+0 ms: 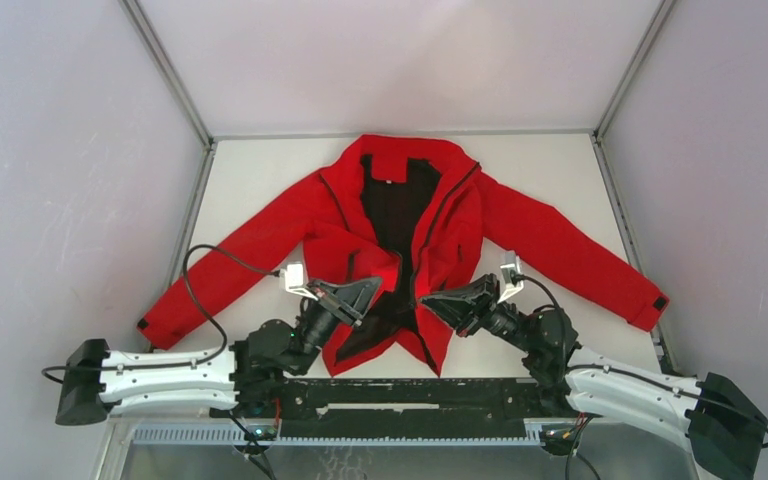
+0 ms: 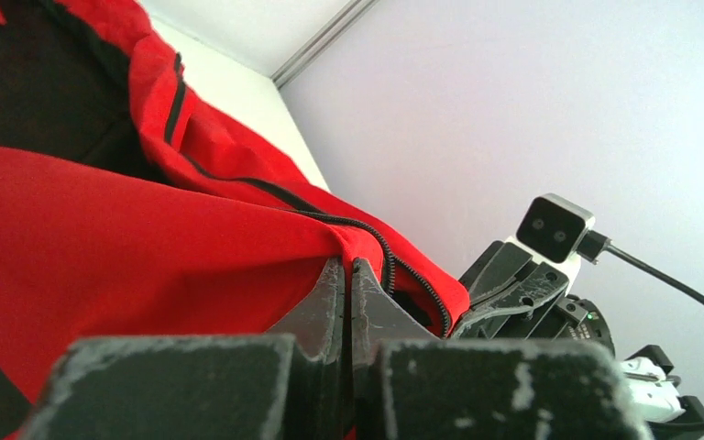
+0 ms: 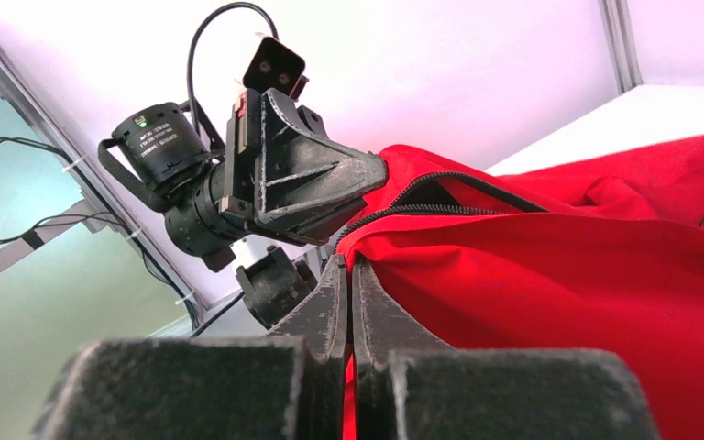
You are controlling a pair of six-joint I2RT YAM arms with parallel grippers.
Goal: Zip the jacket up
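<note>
The red jacket (image 1: 260, 240) lies spread on the white table, front open, dark lining (image 1: 397, 210) showing. My left gripper (image 1: 375, 284) is shut on the jacket's left front edge, low down. The left wrist view shows red cloth pinched at the fingertips (image 2: 332, 284), beside a black zipper (image 2: 376, 240). Facing it across a small gap, my right gripper (image 1: 426, 300) is shut on the other front edge. In the right wrist view, cloth runs up to its fingertips (image 3: 367, 289), with zipper teeth (image 3: 422, 210) just behind. The slider and the insertion pin cannot be made out.
Both sleeves stretch outward, the cuffs (image 1: 650, 305) near the side rails. A dark beam (image 1: 490, 405) runs along the front of the table (image 1: 540, 170). Walls stand at the left, back and right. The two grippers are close to each other.
</note>
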